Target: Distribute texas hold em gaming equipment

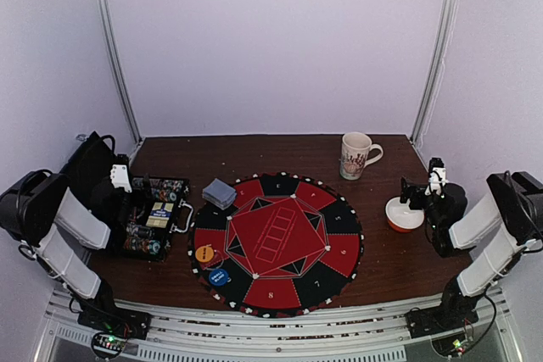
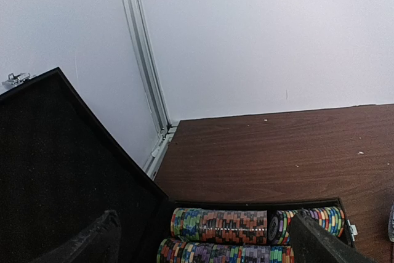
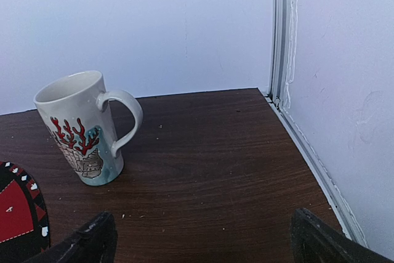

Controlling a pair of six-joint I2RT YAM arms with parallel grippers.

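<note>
A round red-and-black poker mat covers the table's centre, with a yellow marker and a blue marker on its left. Stacked cards sit at its upper-left edge. At left an open black case holds rows of chips and a packet. My left gripper is open above the case, its fingers empty. At right, my right gripper hangs open and empty near a white-and-red bowl.
A tall patterned mug stands behind the mat on the right. The wooden table is clear along its back left, and walls bound both sides and the back. The case's raised lid stands at far left.
</note>
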